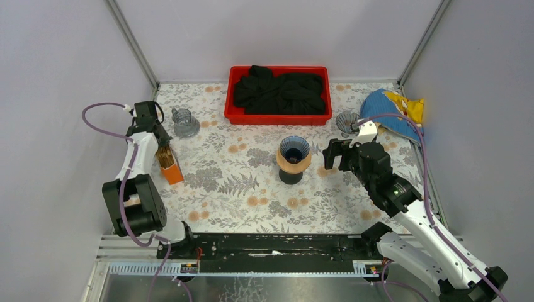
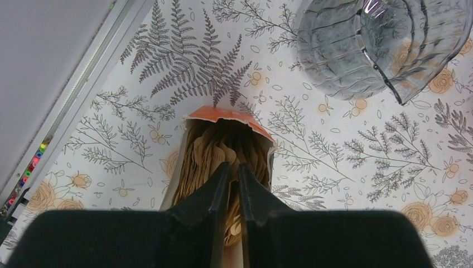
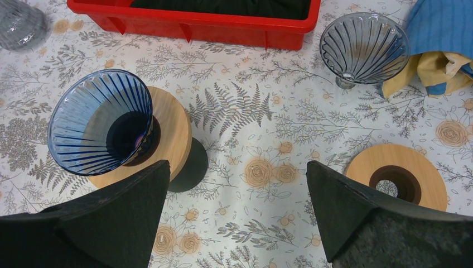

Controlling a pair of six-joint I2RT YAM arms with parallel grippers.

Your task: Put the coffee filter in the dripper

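Note:
An orange box (image 1: 171, 173) of brown coffee filters (image 2: 206, 156) stands at the left, its top open. My left gripper is inside its mouth, shut on filter paper, the tips among the stack. The blue ribbed dripper (image 1: 294, 148) (image 3: 100, 95) sits on a wooden ring over a dark stand at the centre. My right gripper stands open to the right of the dripper, above the table, with nothing between its fingers.
A glass pitcher (image 1: 185, 126) is behind the box. A red tray (image 1: 277, 118) with dark cloth is at the back. A clear glass cone (image 3: 362, 44), a second wooden ring (image 3: 429, 178) and a blue-yellow cloth (image 3: 435, 28) lie at the right. The front middle is clear.

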